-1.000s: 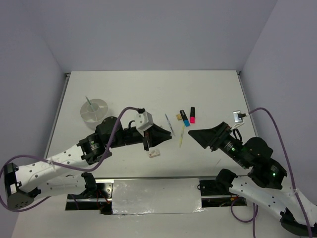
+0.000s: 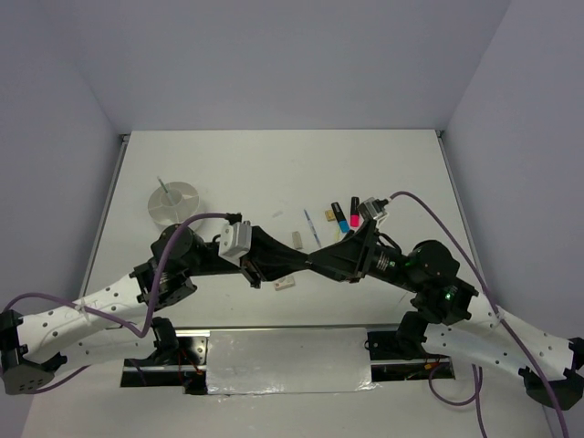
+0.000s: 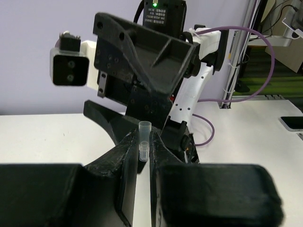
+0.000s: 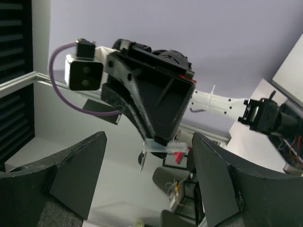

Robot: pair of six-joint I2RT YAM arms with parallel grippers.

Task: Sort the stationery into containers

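Observation:
My left gripper (image 2: 297,260) is shut on a small translucent tubular item (image 3: 144,135), held upright at its tips in the left wrist view. My right gripper (image 2: 319,260) is part open, its fingers either side of that item, which shows as a pale bar (image 4: 161,145) in the right wrist view. The two grippers meet over the middle of the table. On the table lie dark markers with blue (image 2: 341,217) and pink (image 2: 354,213) parts, a light blue pen (image 2: 312,227), an eraser (image 2: 297,240) and a white block (image 2: 284,282).
A round divided container (image 2: 162,208) with a pale stick in it stands at the back left. The back of the white table (image 2: 274,164) is otherwise clear. Both arms fill much of the front.
My right gripper has moved left to meet the left one. My left gripper shifted slightly left and its held item now sits between the right gripper's fingers.

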